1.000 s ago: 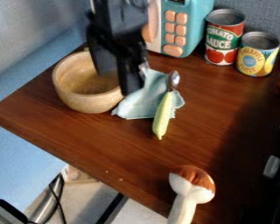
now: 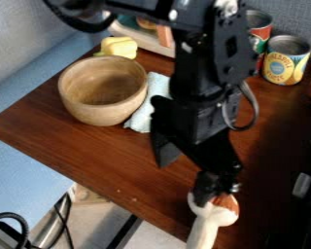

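My black gripper reaches down over the right front of the wooden table, its tips at the head of a wooden toy mushroom with a brown cap and pale stem. Whether the fingers are open or shut on it is unclear. A wooden bowl sits at the left. A pale teal cloth lies beside it, largely hidden behind the arm, which also hides the banana-like item seen earlier.
Two cans, a tomato one and a yellow one, stand at the back right. A yellow object is behind the bowl. A dark appliance edge borders the right side.
The arm has moved from above the bowl and cloth toward the front right and down to the mushroom, now covering the middle of the table.
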